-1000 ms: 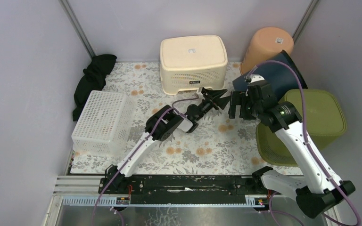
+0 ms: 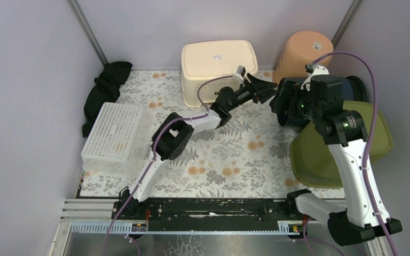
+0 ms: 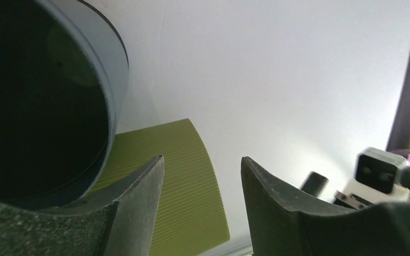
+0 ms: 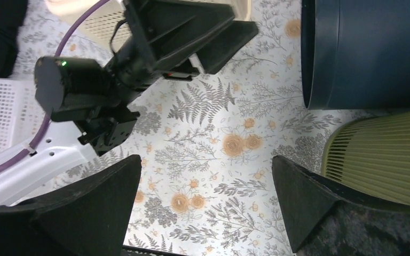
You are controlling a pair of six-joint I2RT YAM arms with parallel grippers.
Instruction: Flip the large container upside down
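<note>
The large dark blue container (image 2: 348, 89) lies on its side at the back right, its mouth facing left, partly hidden by my right arm. In the left wrist view the container's rim and dark inside (image 3: 37, 106) fill the left side, close beside one finger. My left gripper is open, with no part of the container between its fingers. From above, this gripper (image 2: 267, 90) is near the container's mouth. My right gripper is open too, only patterned floor showing between its fingers; seen from above, it overlaps the container's mouth end.
An olive basket (image 2: 315, 160) sits in front of the container, and a peach bucket (image 2: 305, 53) behind it. A cream lidded box (image 2: 219, 56) stands at the back, a white basket (image 2: 115, 136) at the left near a black cloth (image 2: 107, 88). The middle floor is clear.
The container went from tilted up to lying on its side. Since then my left gripper has moved right, toward its mouth, and my right gripper has shifted right and farther toward the rear.
</note>
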